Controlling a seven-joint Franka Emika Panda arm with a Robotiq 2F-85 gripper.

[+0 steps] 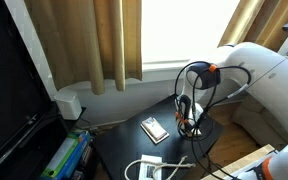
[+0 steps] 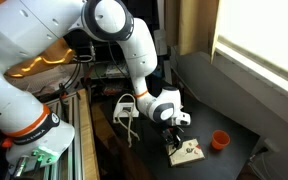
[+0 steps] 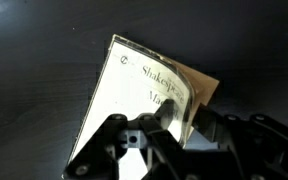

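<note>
A thin book with a cream cover, lettered "Shakes…" and "Ma…", lies on the black table in the wrist view. My gripper meets its right edge, where the cover curves upward and shows brown beneath. It appears shut on that bent edge; the fingertips partly hide the contact. In exterior view 2 the pale book lies just below my gripper, on the table surface. From exterior view 1 my gripper is low over the table, with cables and the wrist hiding most of the book.
An orange cup stands close to the book. A pale flat rectangle lies left of the gripper in exterior view 1. A white corded box sits at the table's near side. Dark table is bare beyond the cup.
</note>
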